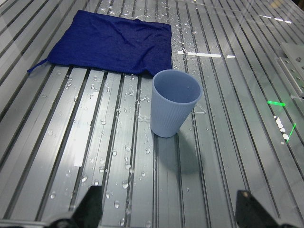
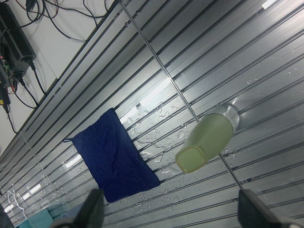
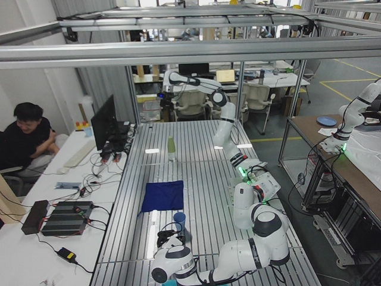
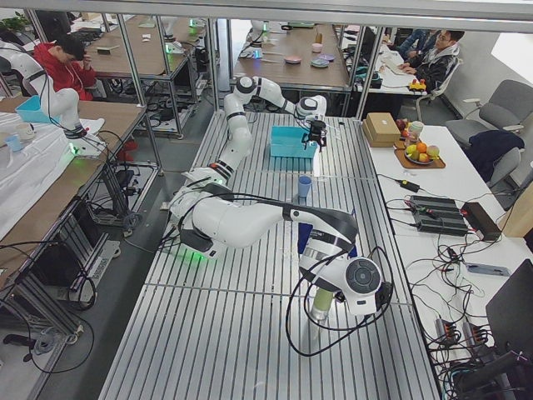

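Observation:
A light blue ribbed cup (image 1: 173, 109) stands upright on the slatted metal table, with water drops around it and a navy cloth (image 1: 109, 40) lying flat behind it. My left gripper is open just in front of the cup, nothing between its fingertips at the bottom of the left wrist view. A green bottle with a clear base (image 2: 204, 140) stands beyond the cloth. My right gripper is raised above that end of the table, fingers apart and empty in the right wrist view.
A turquoise bin (image 4: 291, 148) sits at the left arm's end of the table. A side desk (image 3: 71, 244) with power units, cables and a monitor runs along one edge, with a seated person. Much of the table is bare.

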